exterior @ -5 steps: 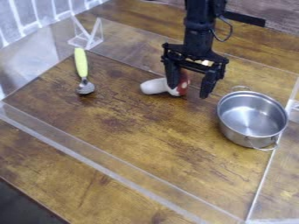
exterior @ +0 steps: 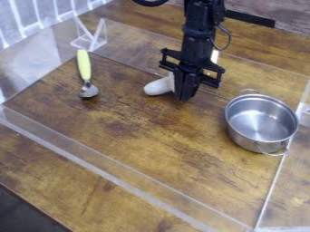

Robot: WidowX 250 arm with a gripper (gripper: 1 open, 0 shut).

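My black gripper [exterior: 182, 89] is low over the table at the upper middle, its fingertips close together at a white cylindrical object [exterior: 159, 86], which lies on its side and is partly hidden behind them. Whether anything is between the fingers cannot be made out.
A steel pot [exterior: 260, 122] with wire handles stands at the right. An ice-cream scoop [exterior: 85, 72] with a pale green handle lies at the left. Clear plastic walls border the wooden table [exterior: 145, 163], whose front part is bare.
My gripper has shifted left toward the white object, and its fingers have moved from spread apart to close together.
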